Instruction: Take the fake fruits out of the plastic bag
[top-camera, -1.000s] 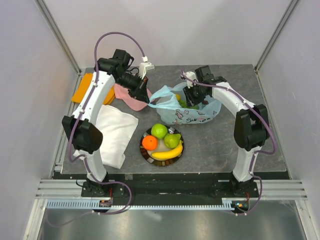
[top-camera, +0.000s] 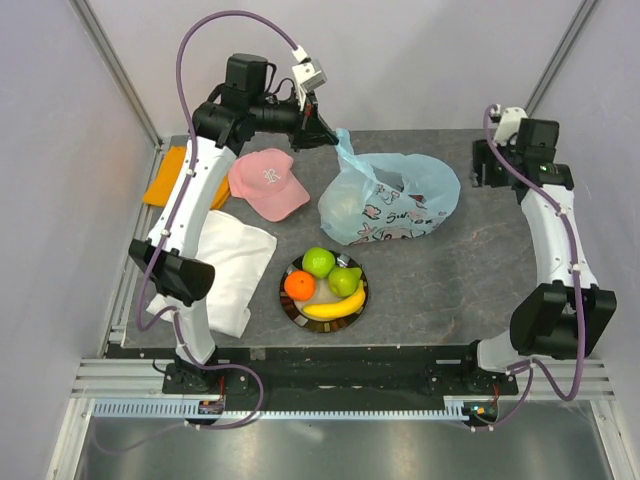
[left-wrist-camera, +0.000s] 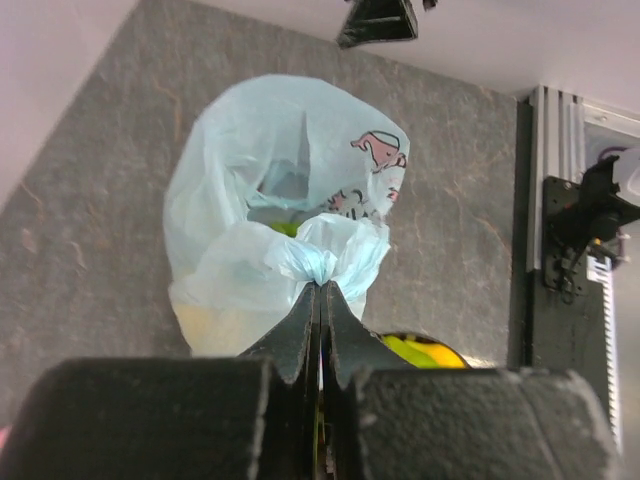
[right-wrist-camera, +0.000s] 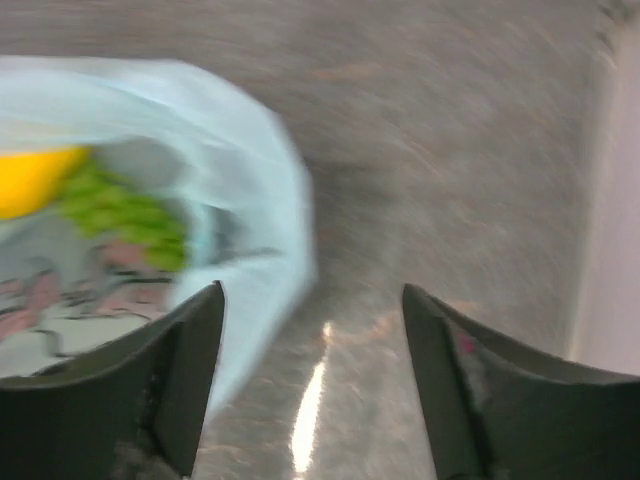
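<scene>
The pale blue plastic bag (top-camera: 385, 200) lies on the table's back half. My left gripper (top-camera: 336, 138) is shut on a gathered piece of its rim, which shows as bunched plastic (left-wrist-camera: 318, 262) at the fingertips in the left wrist view. My right gripper stands off the bag's right side, its fingers (right-wrist-camera: 200, 325) apart and nothing between them. Inside the bag, blurred in the right wrist view, are green grapes (right-wrist-camera: 125, 215) and a yellow fruit (right-wrist-camera: 35, 180). A dark bowl (top-camera: 292, 316) holds a green apple (top-camera: 318, 262), an orange (top-camera: 299, 285), a green pear (top-camera: 344, 281) and a banana (top-camera: 336, 305).
A pink cap (top-camera: 268, 185), an orange cloth (top-camera: 165, 176) and a white cloth (top-camera: 232, 265) lie on the left, under and beside the left arm. Bare table (top-camera: 460, 290) stretches across the front right. Walls border the table on both sides.
The right gripper has drawn out of the bag, over to the far right. My left gripper has moved back and right with the rim, closing over the bag's opening so the fruits are hidden from above.
</scene>
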